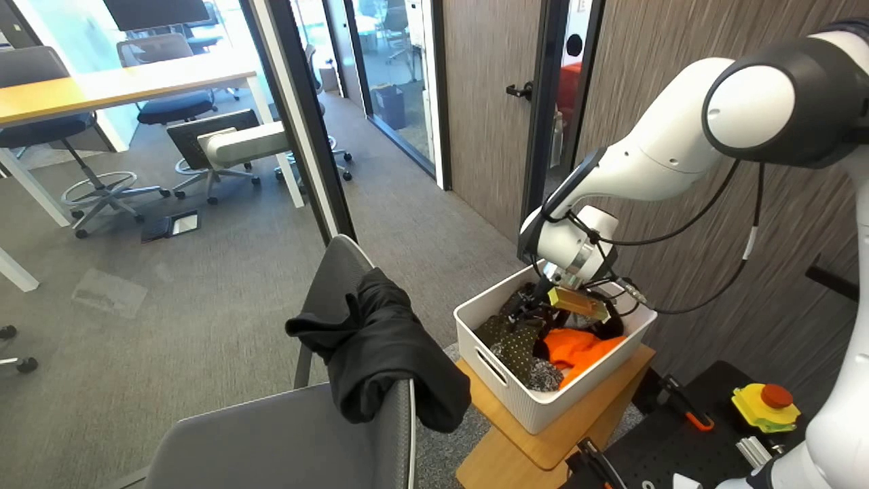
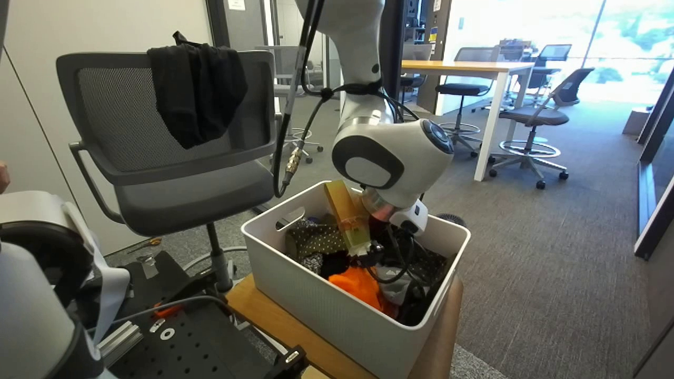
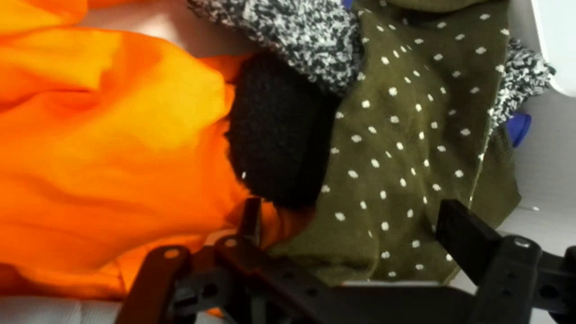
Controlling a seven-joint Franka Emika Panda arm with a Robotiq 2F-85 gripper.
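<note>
My gripper is open, reaching down inside the white bin, with its fingers spread above an olive cloth with white dots [image 3: 399,140]. One finger [image 3: 464,232] stands over the dotted cloth's right part; the other is near the border with the orange cloth [image 3: 113,156]. Whether either finger touches fabric I cannot tell. A black fuzzy piece [image 3: 281,129] lies between the two cloths, beside a speckled black-and-white one [image 3: 308,38]. A black garment [image 1: 383,350] hangs over the back of the grey chair [image 2: 114,126].
The white bin's [image 2: 328,293] walls surround the gripper on all sides. It stands on a small wooden stand [image 1: 529,432]. A black perforated board with tools [image 2: 189,344] and a red-and-yellow button [image 1: 770,403] is close by. Cables hang from the arm.
</note>
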